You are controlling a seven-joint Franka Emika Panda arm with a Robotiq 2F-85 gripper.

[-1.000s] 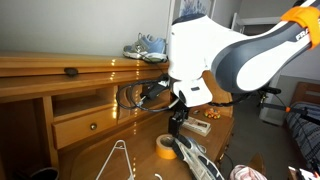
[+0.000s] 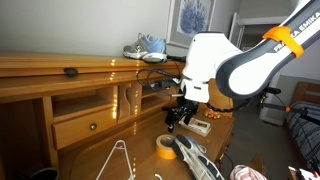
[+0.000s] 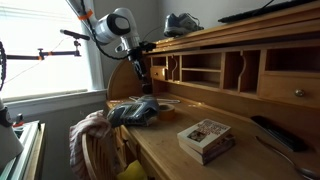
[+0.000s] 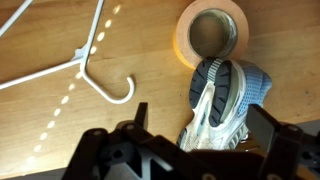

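Note:
My gripper is open above the desk, with its dark fingers wide apart and nothing held between them. Below it, in the wrist view, lies a grey and white shoe [image 4: 222, 100] with a dark heel and blue-grey side; its lower part passes between and under the fingers. A roll of tan tape [image 4: 184, 37] rests beside the heel. To the left is a white wire hanger [image 4: 96, 72] with its hook towards the shoe. In exterior view 1, the gripper [image 2: 184, 114] hangs just above the shoe [image 2: 197, 157] and the tape [image 2: 166, 147].
A stack of books [image 3: 205, 136], a dark flat case [image 3: 278, 131] and a spoon [image 3: 292, 161] lie farther along the desk. Drawers and cubbyholes line its back. Another shoe stands on the top shelf. A chair with a cloth [image 3: 92, 130] is at the front.
The arm's upper part with the orange band has come lower, and the hand has shifted slightly. The shoe, tape and hanger have not visibly moved.

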